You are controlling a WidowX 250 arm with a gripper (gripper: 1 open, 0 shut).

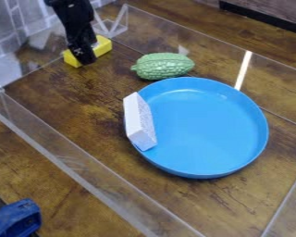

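Note:
My dark gripper (80, 46) is at the top left of the camera view, its fingers down over a yellow block (97, 50) on the wooden table. The fingertips reach the block's left part and hide some of it; the fingers are open. Whether the fingers touch the block is unclear.
A green bitter melon (163, 66) lies right of the block. A large blue plate (206, 130) fills the right middle, with a white block (140, 120) on its left rim. A dark blue object (15, 219) lies at the bottom left. The left middle of the table is clear.

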